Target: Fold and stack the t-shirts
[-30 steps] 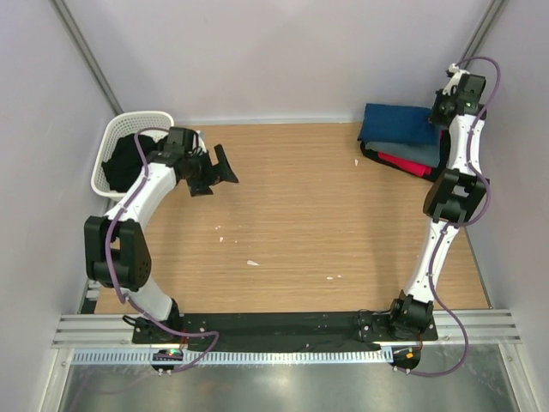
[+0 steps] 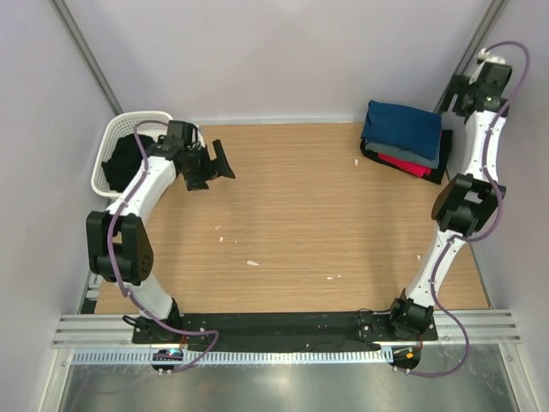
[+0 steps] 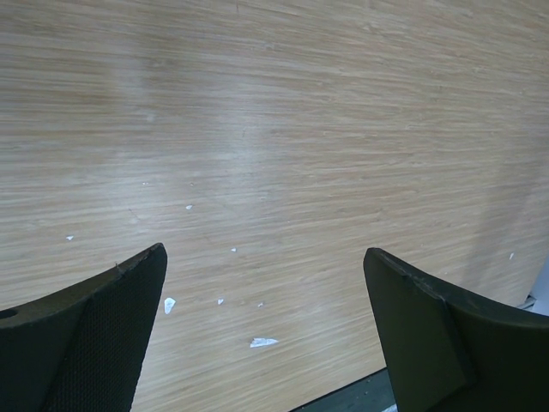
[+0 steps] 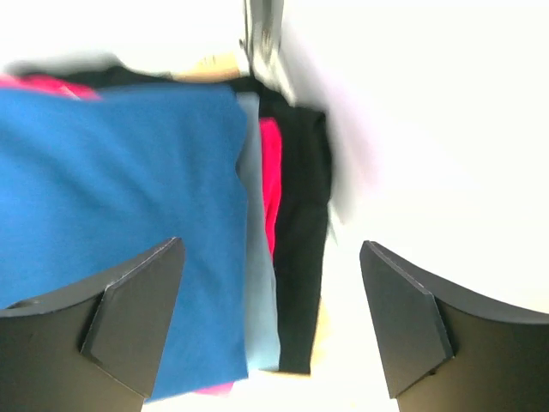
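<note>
At the back right of the table lies a stack of folded shirts. The blue shirt is on top, over a grey one, a red one and a black one. My right gripper is open beside the stack's right end, raised and empty. In the right wrist view the blue shirt's edge runs to the right of the left finger. My left gripper hangs open over the left part of the table, with only bare wood between its fingers in its wrist view.
A white basket with dark cloth in it stands at the back left, behind the left arm. White walls close in the back and sides. The middle of the table is clear apart from small white scraps.
The right gripper has let go of the blue shirt's right end and moved up and to the right. The blue shirt shifted slightly right and now lies flat. The left arm has barely moved.
</note>
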